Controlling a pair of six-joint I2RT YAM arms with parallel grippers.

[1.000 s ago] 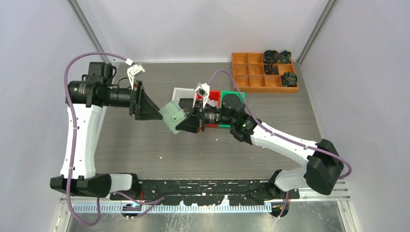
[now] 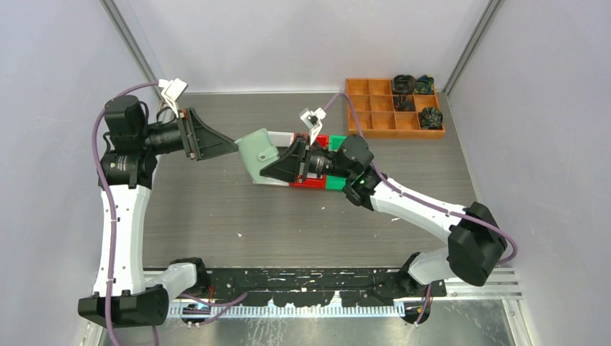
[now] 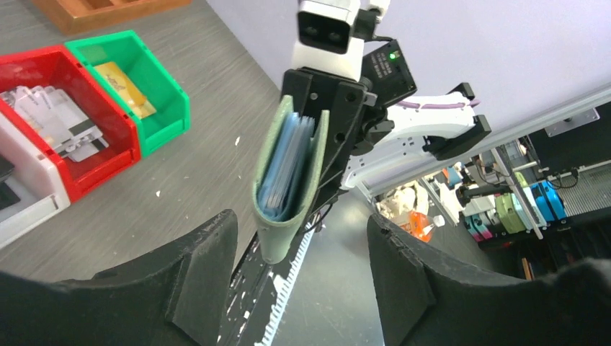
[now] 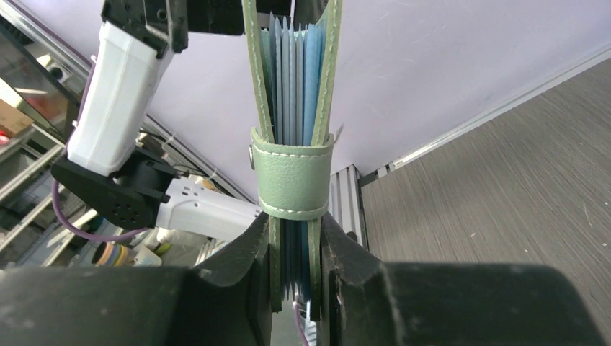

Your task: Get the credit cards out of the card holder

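A pale green card holder (image 2: 257, 153) is held up above the table, with my right gripper (image 2: 265, 173) shut on it. Seen from the right wrist, its snap strap (image 4: 294, 178) wraps round it, and the right fingers (image 4: 238, 274) press its lower part. Several bluish card sleeves (image 3: 282, 169) show on edge between the two covers; I cannot tell individual cards from the sleeves. My left gripper is open, its fingers (image 3: 209, 252) apart with nothing gripped. In the top view its tips reach the holder's left edge; contact cannot be made out.
Below the holder stand a white box (image 3: 32, 216), a red box (image 3: 108, 175) with pale and dark items inside, and a green box (image 3: 173, 130) holding a yellow item. An orange compartment tray (image 2: 371, 132) sits at the back right. The front of the table is clear.
Over the last second the right arm has carried the holder slightly back, turning it a little, and the left gripper has moved back too.
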